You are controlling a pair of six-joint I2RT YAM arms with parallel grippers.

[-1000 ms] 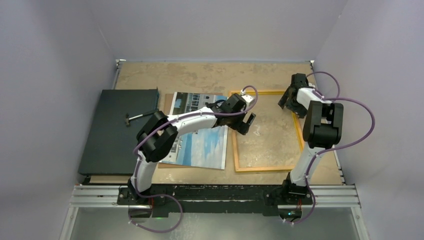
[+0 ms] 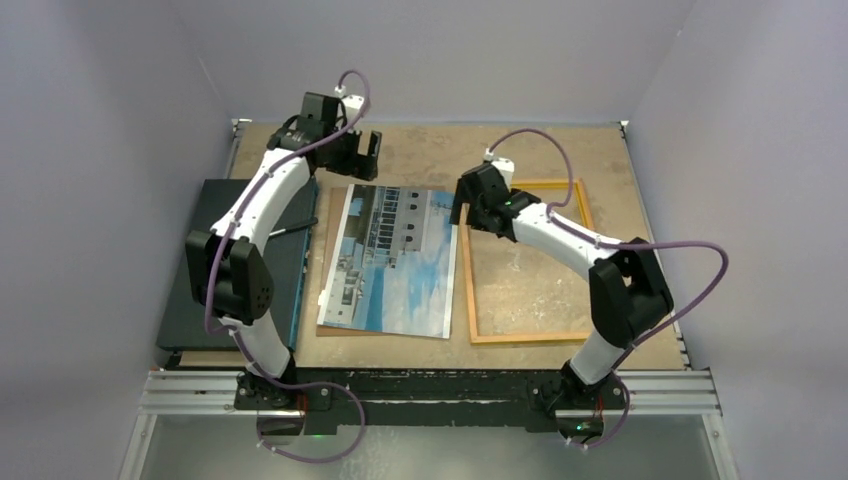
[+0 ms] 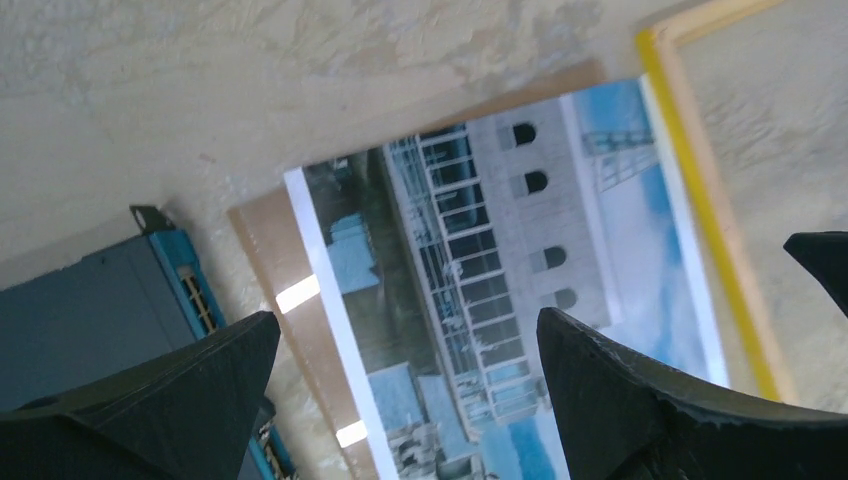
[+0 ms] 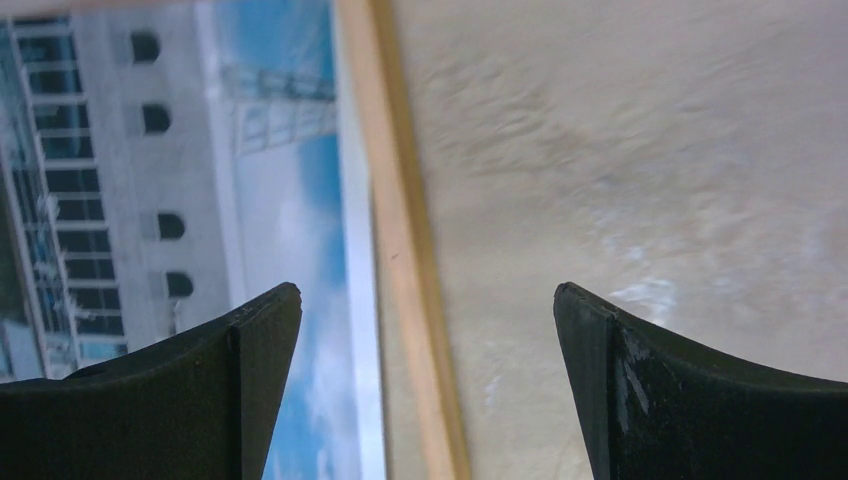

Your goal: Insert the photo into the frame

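The photo (image 2: 400, 280), a blue and grey print of a building with a white border, lies flat on a brown backing sheet (image 2: 345, 331) that shows along its edges. To its right is the empty wooden frame (image 2: 530, 338), close beside the photo's right border. Over the photo's far left corner, my left gripper (image 2: 367, 157) is raised and open; its fingers (image 3: 650, 400) have nothing between them. My right gripper (image 2: 462, 212) hovers open above the far part of the frame's left bar (image 4: 405, 240). In the right wrist view, the photo's edge and that bar pass below its fingers (image 4: 240, 350).
A large dark flat case (image 2: 200, 270) takes up the left side, with a hammer (image 2: 290, 228) on it, partly hidden by the left arm. Bare table (image 2: 440, 150) stretches along the back. Grey walls close in the sides and rear.
My left gripper has moved left and back, from the frame's left bar to above the photo's far left corner. The right one has swung left from the frame's far right corner. Photo and frame have stayed put.
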